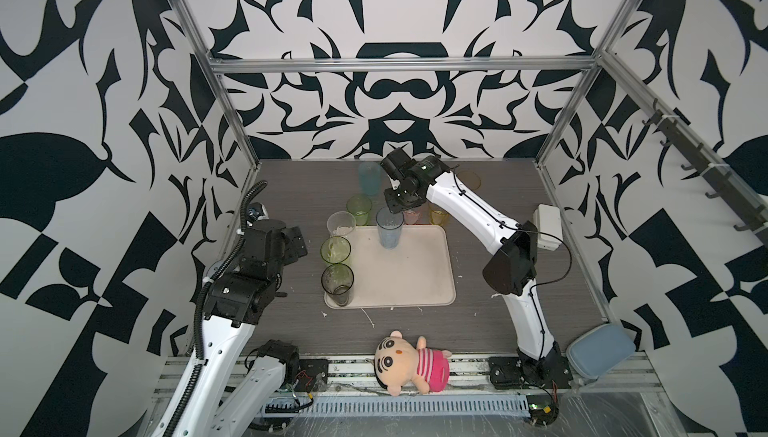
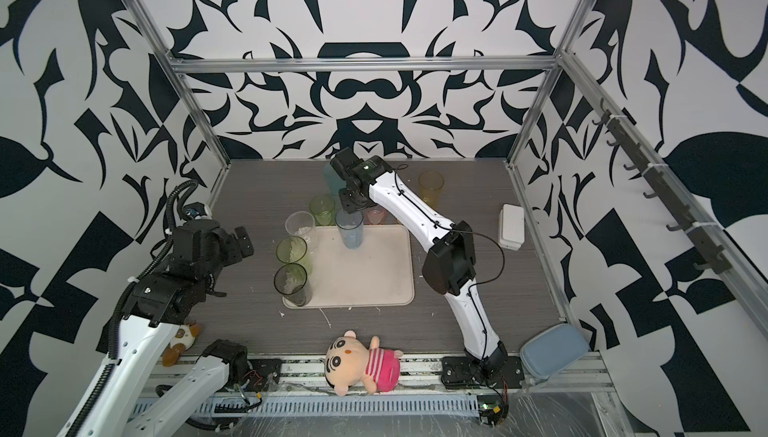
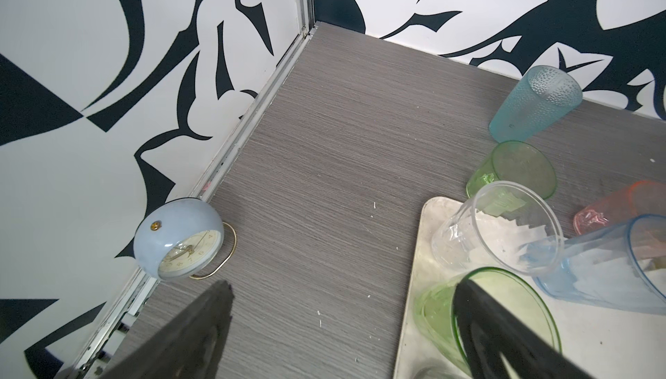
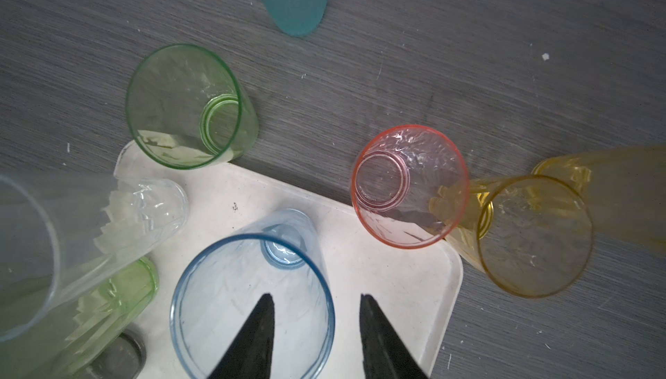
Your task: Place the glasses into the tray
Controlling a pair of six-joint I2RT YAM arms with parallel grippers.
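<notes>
A cream tray (image 1: pixel 401 270) holds a blue glass (image 1: pixel 389 231), a clear glass (image 3: pixel 496 226), a green glass (image 3: pixel 435 316) and a dark glass (image 1: pixel 337 285). Behind it stand another green glass (image 4: pixel 190 104), a pink glass (image 4: pixel 409 184), a yellow glass (image 4: pixel 534 236) and a teal glass (image 3: pixel 527 101), with a second yellow glass (image 4: pixel 614 195) at the right. My right gripper hangs over the blue glass, fingers apart with the glass's rim visible between them. My left gripper stands open left of the tray, empty.
A white box (image 1: pixel 548 226) sits at the right wall, a blue alarm clock (image 3: pixel 177 236) at the left. A doll (image 1: pixel 408 362) lies along the front edge. Bare table shows left and right of the tray.
</notes>
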